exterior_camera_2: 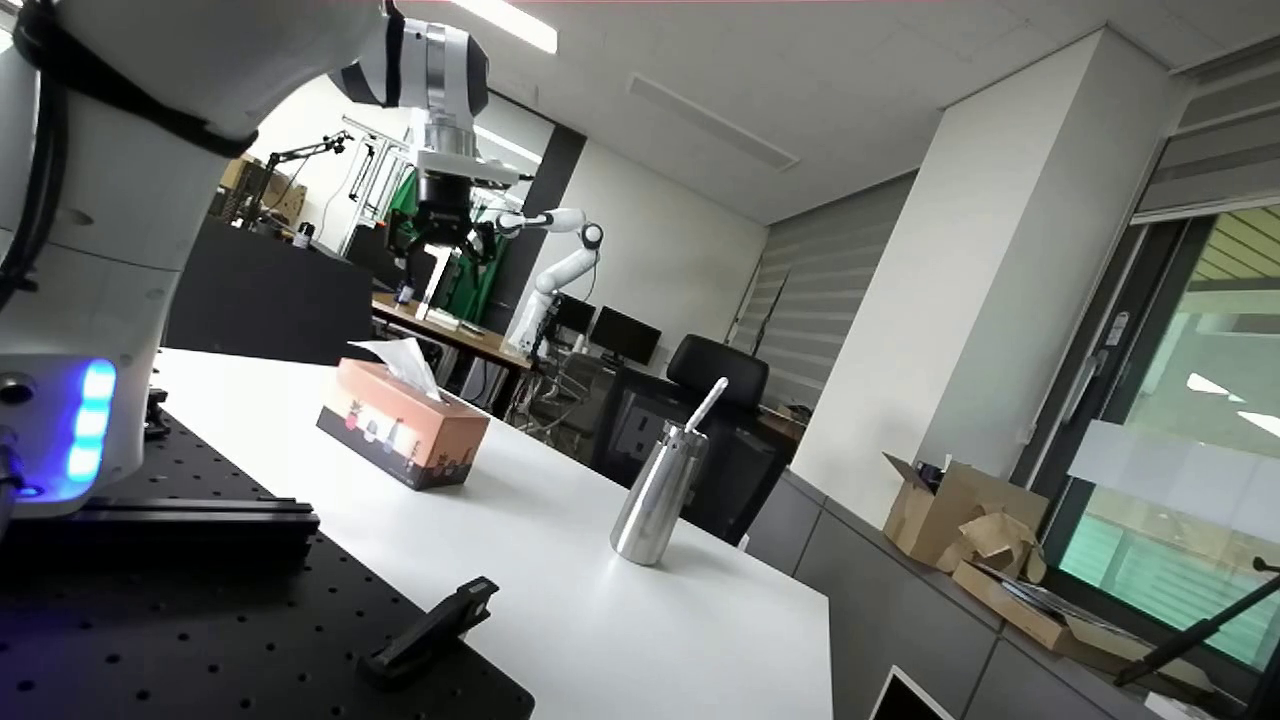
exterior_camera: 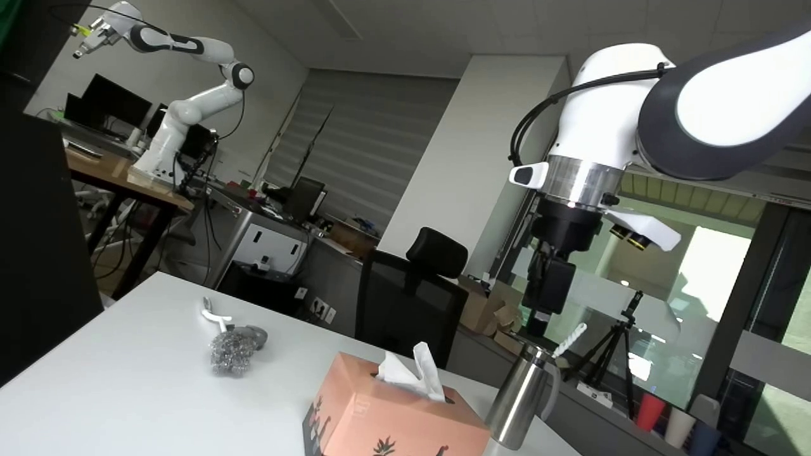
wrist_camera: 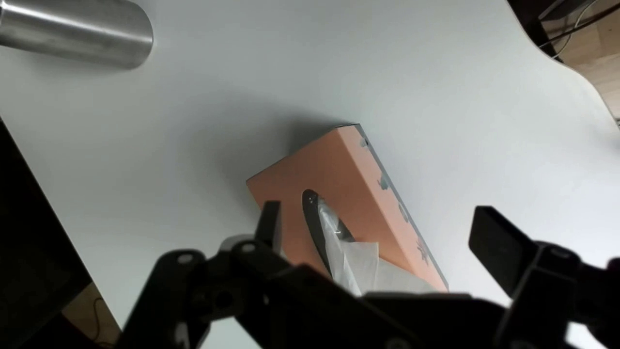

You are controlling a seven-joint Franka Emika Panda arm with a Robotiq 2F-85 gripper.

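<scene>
My gripper (exterior_camera_2: pixel 444 266) hangs high above the table, fingers pointing down and spread apart with nothing between them. In the wrist view the salmon tissue box (wrist_camera: pixel 354 200) lies below the open fingers, a white tissue (wrist_camera: pixel 360 264) sticking up from its slot. Its near end is hidden behind the gripper body. A steel pitcher (exterior_camera_2: pixel 657 498) with a white-handled tool (exterior_camera_2: pixel 708 404) standing in its top is on the table apart from the box. At the far side, exterior view 1 shows a silvery scouring ball (exterior_camera: pixel 232 351) beside a white-handled utensil (exterior_camera: pixel 218 318).
Bare white table (exterior_camera_2: pixel 564 606) surrounds the box and the pitcher. A black perforated plate (exterior_camera_2: pixel 228 636) with a raised black clamp (exterior_camera_2: pixel 432 630) borders it by my base. An office chair (exterior_camera: pixel 410 296) stands behind the far edge.
</scene>
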